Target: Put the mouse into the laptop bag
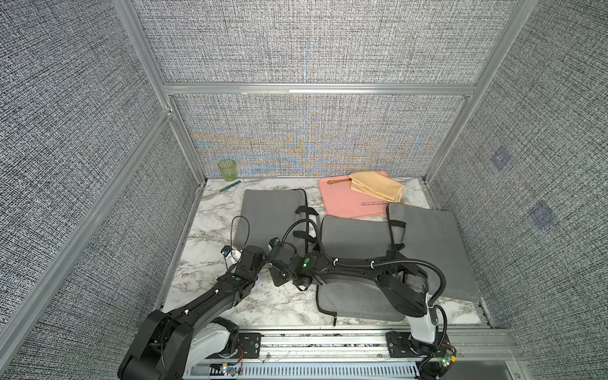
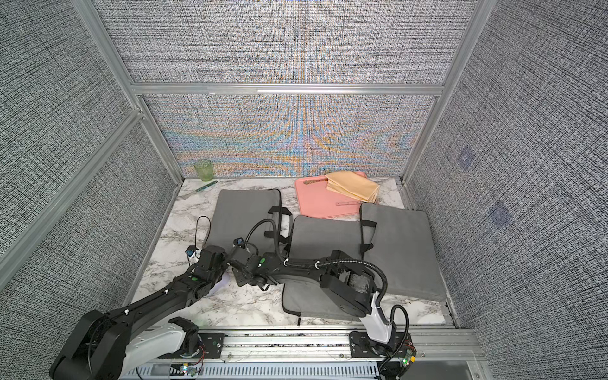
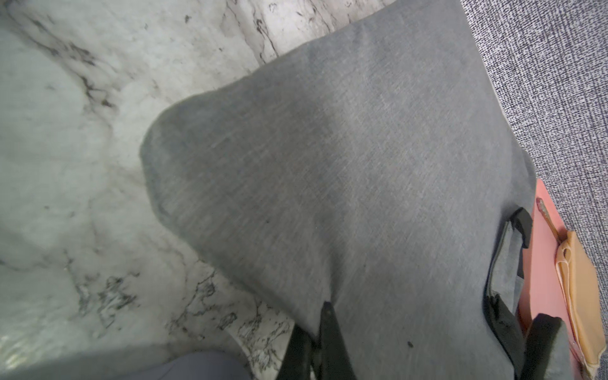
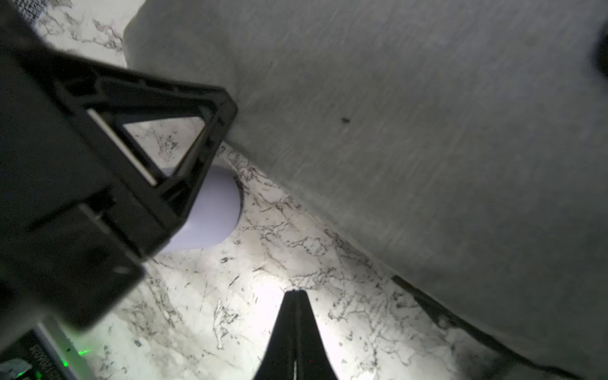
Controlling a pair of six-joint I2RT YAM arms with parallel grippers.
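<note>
The grey laptop bag [image 1: 269, 209] lies at the left of the table, its near edge between my two arms. In the left wrist view my left gripper is shut on that edge, and creases run from its tips into the grey laptop bag [image 3: 380, 190]. My right gripper is shut with nothing between its fingers, over bare marble; the bag's edge [image 4: 354, 228] runs beyond it, outside its fingertips. The mouse, lavender and rounded [image 4: 212, 212], rests on the marble just below the bag's edge, partly covered by the left gripper's body.
Two more grey bags [image 1: 364, 234] [image 1: 433, 250] fill the middle and right, with the right arm across them. At the back are a pink board [image 1: 345, 199] with a folded yellow cloth [image 1: 376, 185], and a green glass [image 1: 228, 169]. Bare marble lies at front left.
</note>
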